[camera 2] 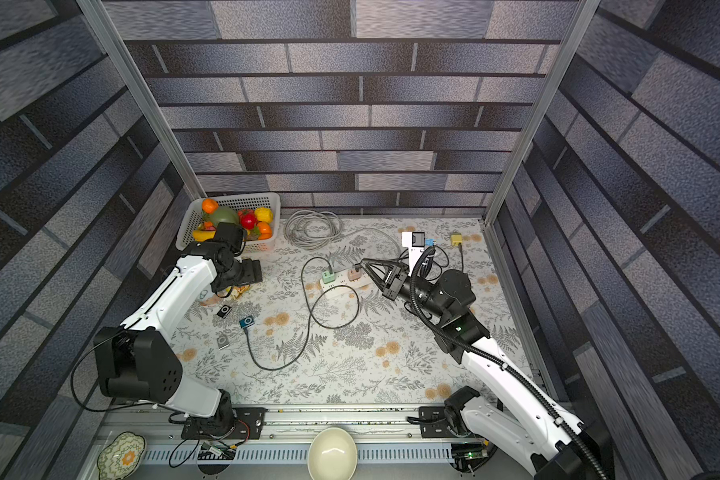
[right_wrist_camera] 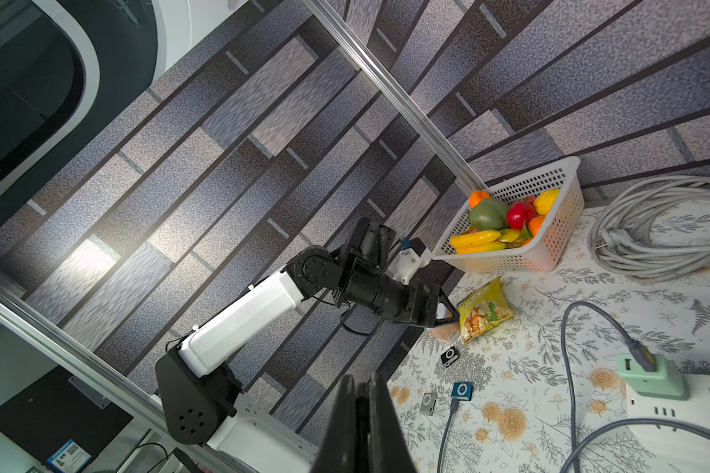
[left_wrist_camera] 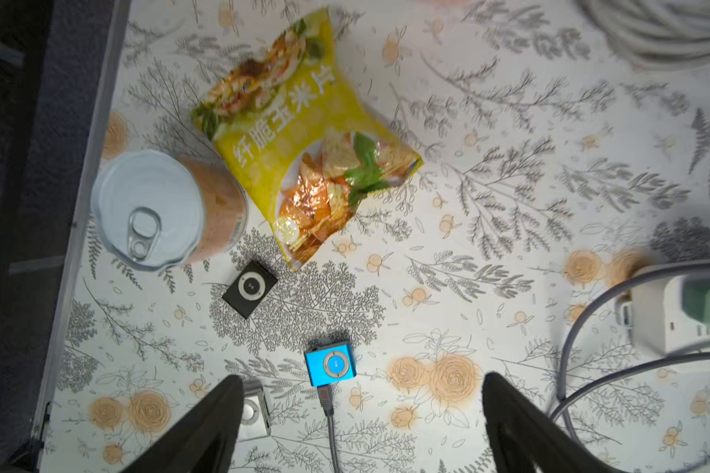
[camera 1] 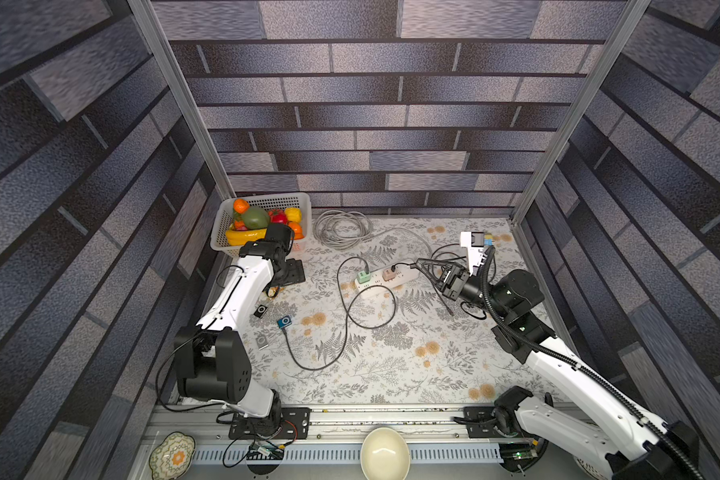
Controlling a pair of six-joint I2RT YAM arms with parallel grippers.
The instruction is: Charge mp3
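A blue mp3 player [left_wrist_camera: 335, 364] lies on the table, a dark cable's plug [left_wrist_camera: 325, 399] meeting its lower edge. That grey cable [camera 1: 345, 336] loops across to a green charger [right_wrist_camera: 651, 374] on a white power strip [left_wrist_camera: 654, 315]. My left gripper is open and empty above the table, its black fingers [left_wrist_camera: 205, 425] far apart on either side of the mp3 player. Near the strip's right end, the right gripper is shut; nothing shows between its fingertips.
Black [left_wrist_camera: 250, 288] and silver [left_wrist_camera: 252, 414] players lie close by. A can [left_wrist_camera: 154, 209] and a yellow snack bag [left_wrist_camera: 307, 142] sit at the left. Behind are a fruit basket [right_wrist_camera: 560, 220] and a coiled cable [right_wrist_camera: 662, 228]. The table's front middle is free apart from cable.
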